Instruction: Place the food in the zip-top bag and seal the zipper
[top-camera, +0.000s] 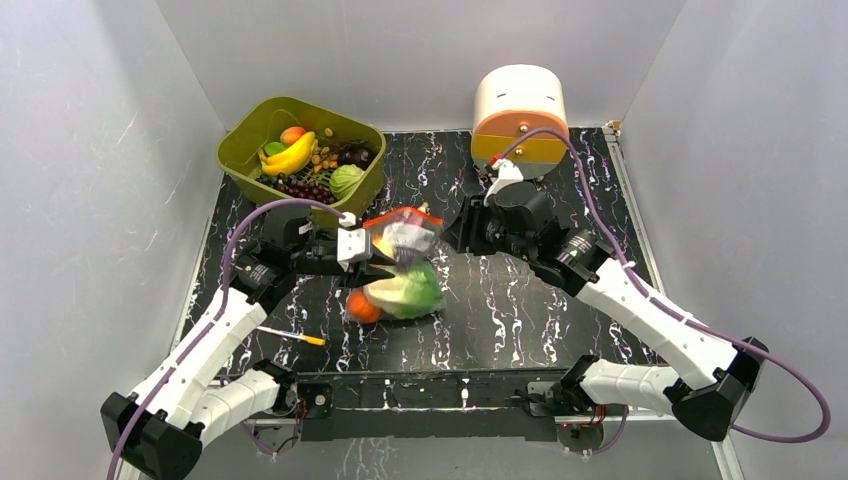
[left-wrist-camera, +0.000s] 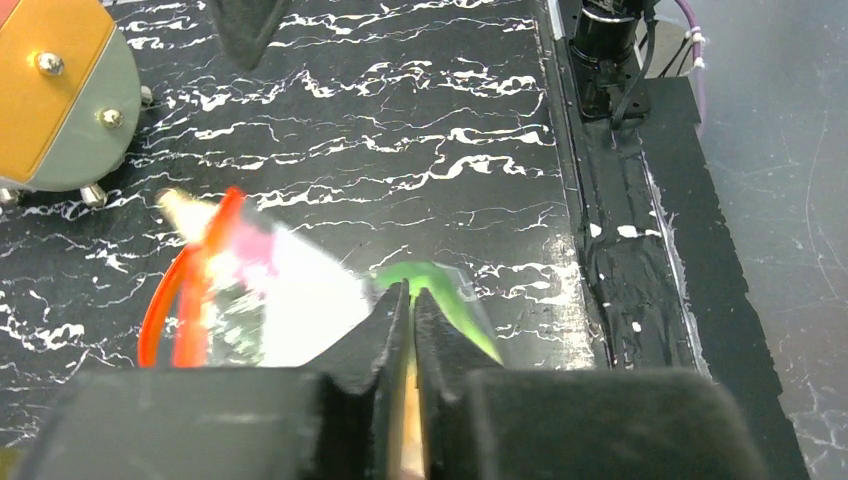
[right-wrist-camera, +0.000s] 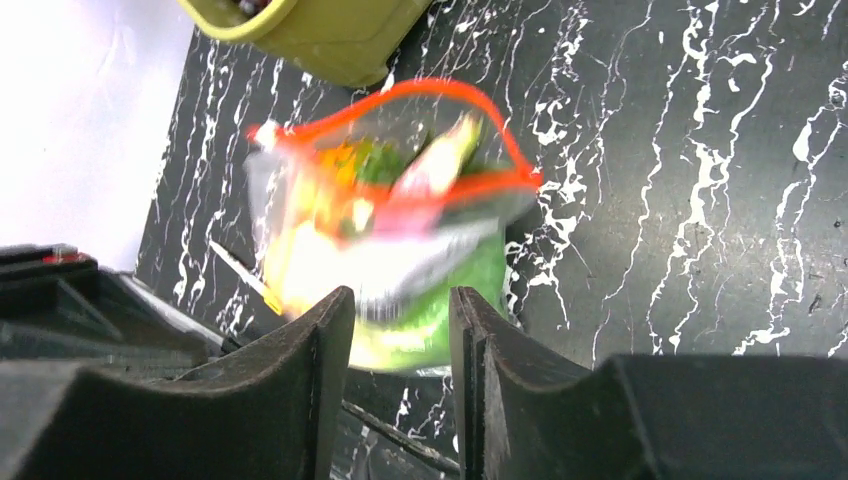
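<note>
The clear zip top bag (top-camera: 410, 290) with its red zip edge lies blurred below my grippers. Green and orange food shows through it, with an orange round item (top-camera: 364, 306) at its lower left. My left gripper (top-camera: 394, 266) hovers over the bag's left half, its fingers slightly apart; the left wrist view shows a thin gap and no film held there. To the right of the bag, my right gripper (top-camera: 451, 240) stands open and clear of it. In the right wrist view the bag's mouth (right-wrist-camera: 440, 88) gapes, and a pink and yellow item (right-wrist-camera: 440, 160) shows inside.
A green basket (top-camera: 225, 155) of fruit and vegetables stands at the back left. The rounded drawer box (top-camera: 518, 95) is at the back right. An orange-capped pen (top-camera: 300, 336) lies at front left. Right of the bag, the table (top-camera: 520, 320) is clear.
</note>
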